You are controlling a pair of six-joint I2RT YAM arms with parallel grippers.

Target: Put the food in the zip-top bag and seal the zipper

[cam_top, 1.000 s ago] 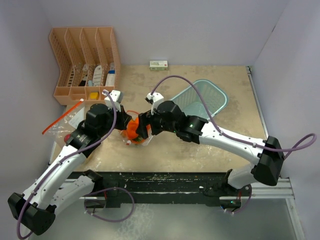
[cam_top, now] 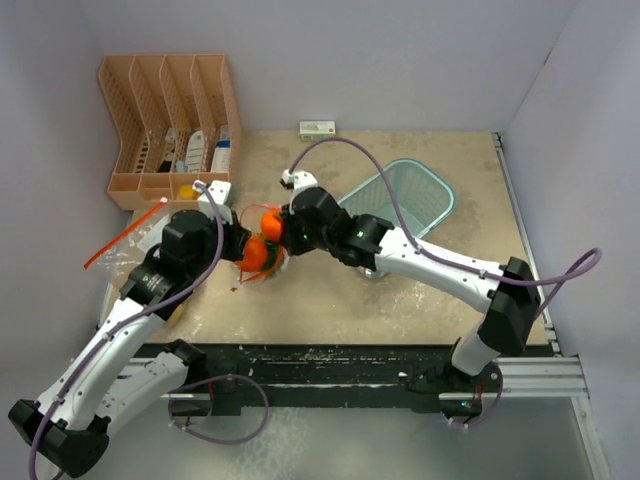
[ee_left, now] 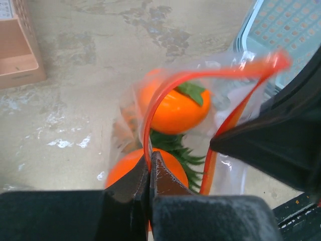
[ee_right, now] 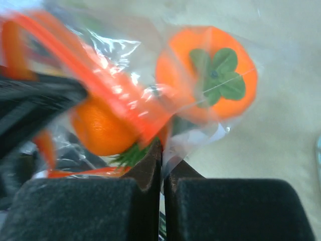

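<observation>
A clear zip bag with an orange-red zipper band (ee_left: 168,89) stands with its mouth spread between my two grippers. Inside are orange persimmon-like fruits (ee_left: 179,111) with green leaves, and some dark green leafy food (ee_left: 175,148). My left gripper is shut on one side of the bag's rim, where the band runs down into its fingertips. On the opposite side, my right gripper is shut with the clear film pinched at its tips. From above, the grippers hide part of the bag (cam_top: 262,262).
A pale green basket (cam_top: 420,195) stands behind the right arm. At the back left is a peach divided rack (cam_top: 170,120). Another red-zippered bag (cam_top: 130,240) lies left of the left arm, and a small box (cam_top: 317,129) sits at the back. Front right table is clear.
Compared with one second ago, my right gripper has come in against the bag's right rim. Both grippers have since shifted slightly left, and the bag's mouth looks wider and taller.
</observation>
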